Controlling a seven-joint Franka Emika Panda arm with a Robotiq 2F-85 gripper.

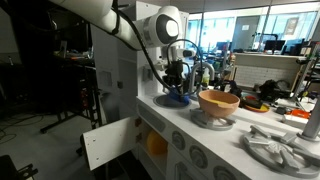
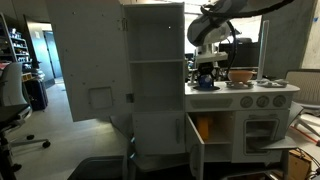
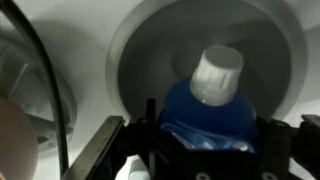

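Observation:
A blue object with a white knob on top (image 3: 215,85) sits between my fingers in the wrist view, over a round grey recess or plate (image 3: 145,62). My gripper is shut on this blue object, which hides part of the fingertips. Exterior view 1 shows the blue object (image 1: 178,98) low at the back left of the white counter, just beneath my gripper (image 1: 176,82). In exterior view 2 it is the dark blue shape (image 2: 205,96) beside the tall cabinet. Whether it touches the surface I cannot tell.
An orange bowl (image 1: 218,103) stands on a burner right of the gripper. Nothing lies on the nearer burner. The tall white cabinet (image 2: 157,60) borders the counter on the left. An open lower door (image 1: 112,142) sticks out in front.

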